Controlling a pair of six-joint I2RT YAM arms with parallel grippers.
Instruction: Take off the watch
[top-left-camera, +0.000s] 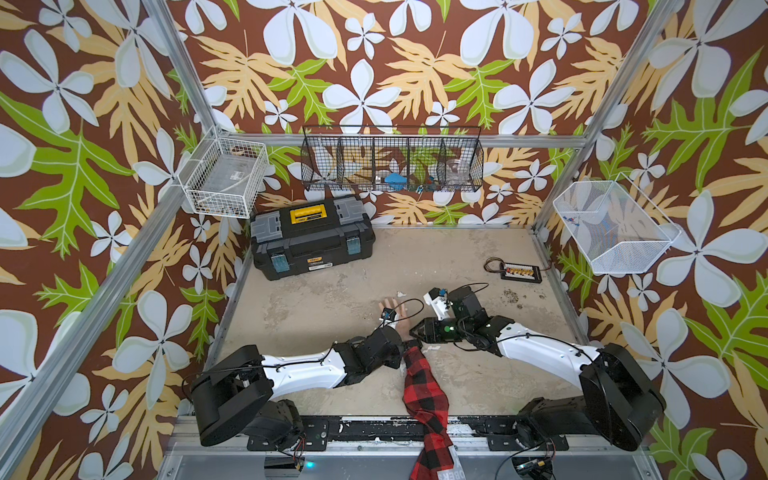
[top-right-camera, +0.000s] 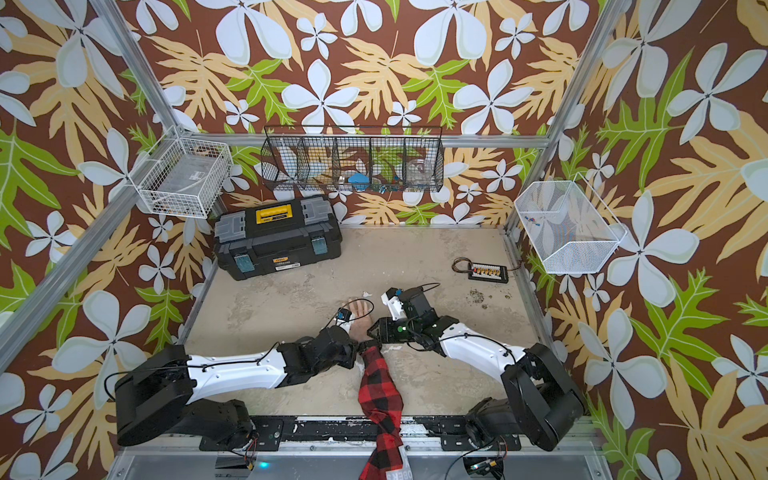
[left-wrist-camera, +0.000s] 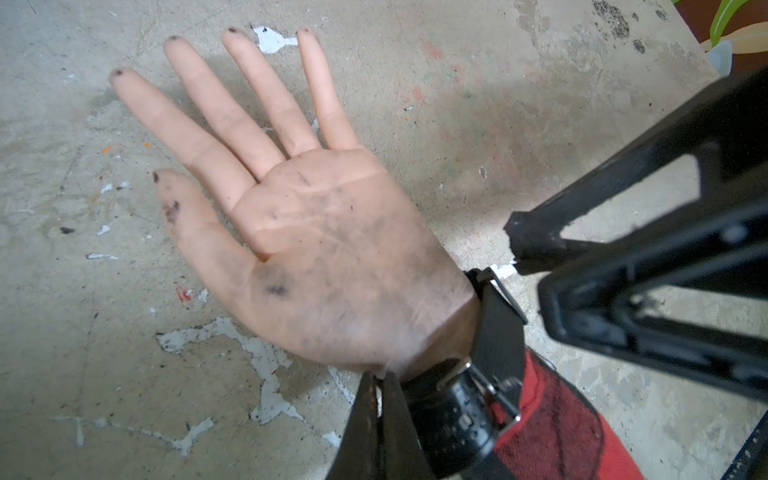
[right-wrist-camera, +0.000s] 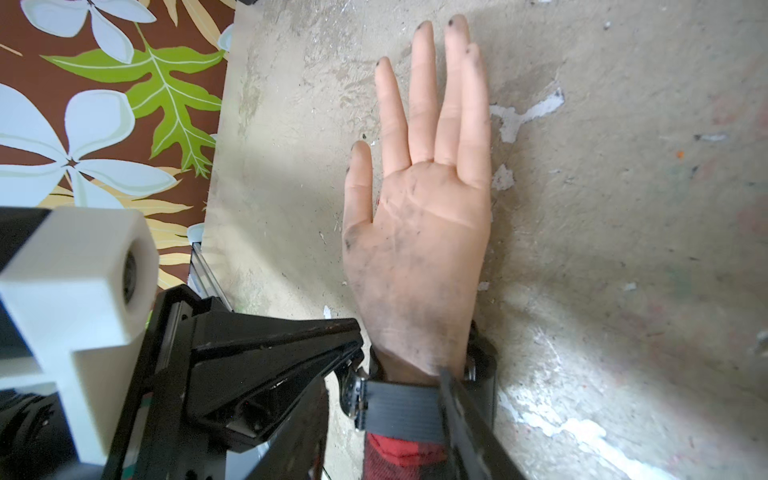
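A black watch (left-wrist-camera: 452, 424) circles the wrist of a model hand (right-wrist-camera: 424, 240), which lies palm up; its strap (right-wrist-camera: 404, 409) runs across the wrist just above the red plaid sleeve (left-wrist-camera: 552, 424). Its metal buckle parts show in the left wrist view. My left gripper is shut, its tips against the thumb-side edge of the watch; whether any strap is pinched cannot be told. From the other side comes my right gripper, part open, its blurred fingers (right-wrist-camera: 472, 436) to either side of the strap as seen from its wrist camera.
A black toolbox (top-left-camera: 312, 240) stands at the back left, and a small black tray with a cable (top-left-camera: 520, 273) at the back right. Wire baskets (top-left-camera: 392, 164) hang on the walls. The tabletop (top-left-camera: 424, 256) behind the hand is clear.
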